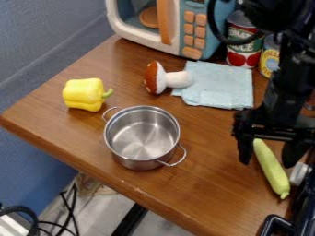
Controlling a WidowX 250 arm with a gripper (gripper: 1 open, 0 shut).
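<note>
The black gripper hangs at the right over a yellow-green toy vegetable, its fingers around the vegetable's upper part, which is hidden; whether they touch it is unclear. A steel pot stands left of centre. A yellow pepper lies at the left, and a red-and-white toy mushroom lies behind the pot.
A toy microwave and cans stand at the back. A light blue cloth lies near them. The middle table is bare. Other items crowd the right edge.
</note>
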